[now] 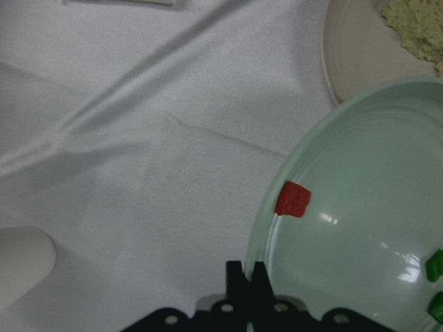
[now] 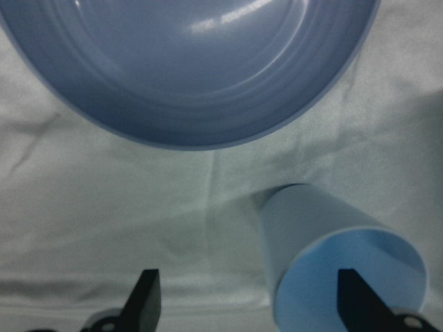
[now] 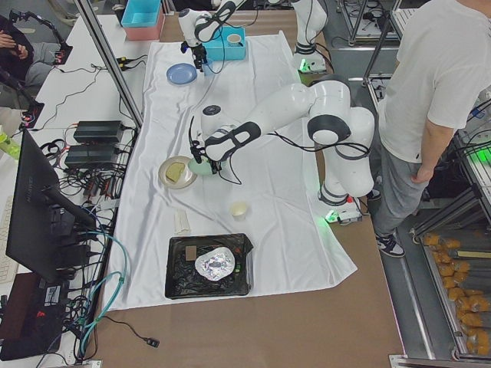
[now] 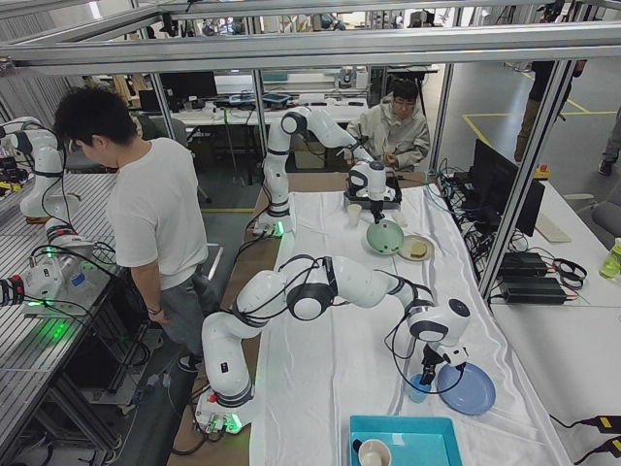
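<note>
My left gripper is shut on the rim of the pale green plate [image 1: 353, 200], which holds a red piece [image 1: 293, 199] and green pieces [image 1: 434, 266]. A beige plate [image 1: 353, 34] with a yellowish crumbly slice [image 1: 415, 28] sits beside it. My right gripper stands open over a light blue cup [image 2: 311, 228] standing upright, one finger in front of the cup's mouth. A darker blue plate [image 2: 187, 104] is beside that cup.
A black tray [image 3: 184, 280] with a foil item [image 3: 215, 264] is at the near end, a cream cup [image 3: 238, 208] and a flat white item behind it. A turquoise bin [image 4: 403, 435] stands at the other end. A person [image 3: 426, 84] stands beside the table. Mid-cloth is mostly clear.
</note>
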